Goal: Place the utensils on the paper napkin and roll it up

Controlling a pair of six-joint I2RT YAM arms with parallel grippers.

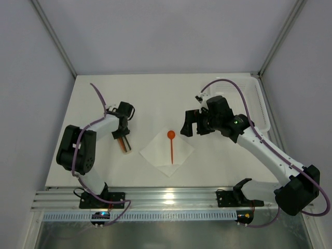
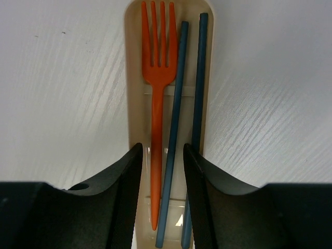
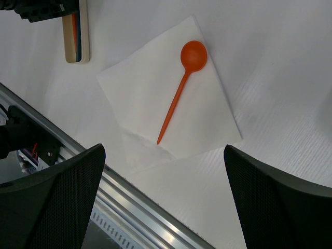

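Note:
An orange spoon (image 1: 171, 135) lies on the white paper napkin (image 1: 155, 150) at the table's middle front, handle toward the front. To its left, a narrow tan box (image 2: 133, 104) holds an orange fork (image 2: 158, 75) and two dark chopsticks (image 2: 176, 98). My left gripper is down at the box, part open, its fingers either side of the utensils' handles; whether it touches them I cannot tell. My right gripper hangs open above the table, right of the napkin, with nothing between its fingers.
A white basket (image 1: 249, 93) stands at the back right, behind my right arm. The back middle and front right of the table (image 1: 161, 98) are bare. A metal rail runs along the front edge.

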